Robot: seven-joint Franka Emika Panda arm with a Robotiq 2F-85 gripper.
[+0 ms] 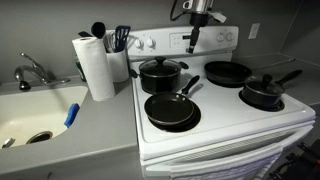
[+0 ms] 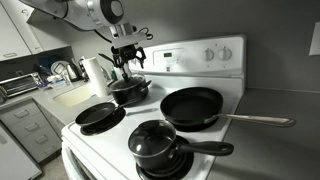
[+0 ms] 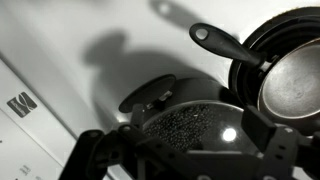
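My gripper (image 1: 197,34) hangs in the air over the back of the white stove (image 1: 215,135), up and to the right of a black lidded pot (image 1: 160,82) on the back left burner. In the wrist view the gripper stands open, with nothing held, and its dark fingers partly cover the pot's glass lid (image 3: 190,122). One side handle of the pot (image 3: 147,92) shows clear of them. A small black frying pan (image 1: 172,108) sits on the front left burner; its handle (image 3: 222,42) points toward the pot's side in the wrist view.
A larger black skillet (image 2: 192,104) occupies the back right burner, and a lidded saucepan (image 2: 155,145) the front right one. Left of the stove stand a paper towel roll (image 1: 95,68), a utensil holder (image 1: 118,65) and a sink (image 1: 40,115). Bare counter (image 2: 275,145) lies right of the stove.
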